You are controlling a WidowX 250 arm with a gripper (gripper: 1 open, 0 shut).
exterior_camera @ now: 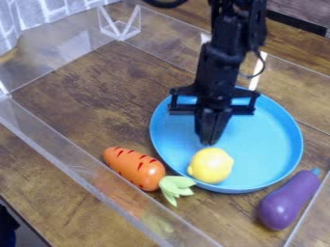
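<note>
A black gripper (211, 116) hangs over the back part of a blue plate (265, 145), its fingertips low above the plate and blurred. It looks shut, with nothing visible between its fingers. A yellow lemon-like object (210, 165) rests on the front of the plate, just below the gripper. An orange toy carrot (137, 169) with a pale green top lies left of the plate, and a purple eggplant (284, 203) lies at its lower right.
Clear plastic walls (77, 161) edge the wooden work surface (84, 87) at the front left, back and right. The wood left of the gripper and behind the carrot is bare.
</note>
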